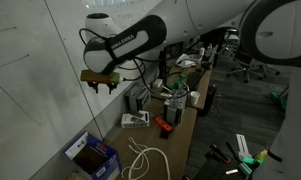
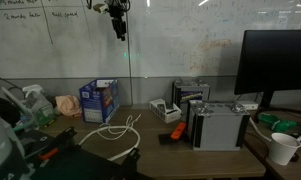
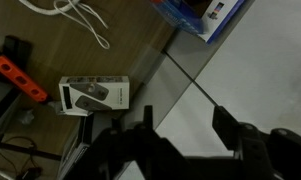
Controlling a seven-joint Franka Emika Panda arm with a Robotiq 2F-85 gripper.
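Note:
High above the table my gripper hangs near the whiteboard, its dark fingers spread apart with nothing between them. It points down in exterior view 2, where the gripper [image 2: 120, 32] is small and dark. Below it on the wooden table are a blue box [image 2: 98, 100], a white cable [image 2: 118, 129], a small white box with a device pictured on it [image 3: 94, 93], and a red-orange and black tool [image 3: 18, 76]. None of them touches the gripper.
Grey metal cases [image 2: 218, 128] stand right of the tool. Farther right are a white cup [image 2: 283, 148] and a dark monitor [image 2: 276, 65]. The whiteboard [image 2: 200, 45] rises behind the table. Crumpled items [image 2: 68, 104] lie left of the blue box.

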